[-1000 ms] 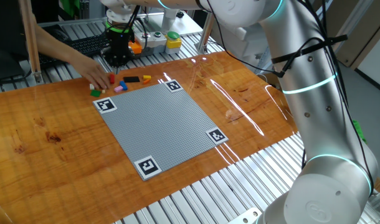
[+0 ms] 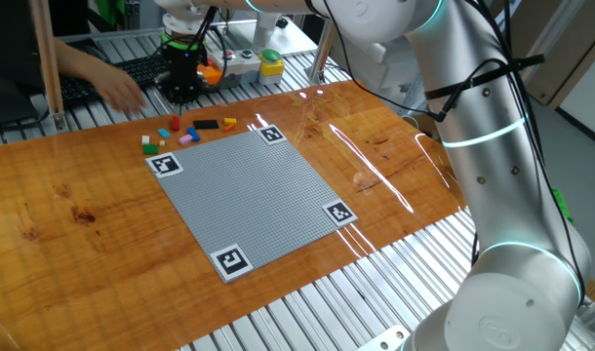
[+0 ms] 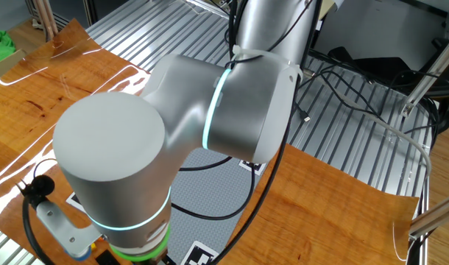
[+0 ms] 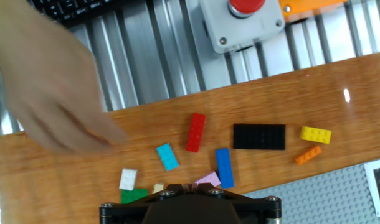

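Note:
Several toy bricks lie loose on the wooden table beyond the grey baseplate (image 2: 249, 185). In the wrist view they include a red brick (image 4: 195, 132), a cyan brick (image 4: 167, 157), a blue brick (image 4: 225, 168), a black brick (image 4: 259, 137), a yellow brick (image 4: 316, 135), an orange brick (image 4: 308, 155), a white brick (image 4: 128, 179) and a green brick (image 4: 134, 195). A pink brick (image 4: 209, 179) and a beige brick (image 4: 157, 187) are partly hidden behind my gripper. The gripper hangs above the table near the bricks; whether it is open or shut is unclear.
A person's hand (image 4: 59, 93) hovers left of the bricks, blurred. Past the table edge stand a grey box with a red button (image 4: 243, 22) and a keyboard (image 4: 68, 7). The baseplate's studded surface is bare between its corner markers.
The person's hand has drawn back from the bricks, up and to the left, uncovering the cyan brick. The arm looks unmoved.

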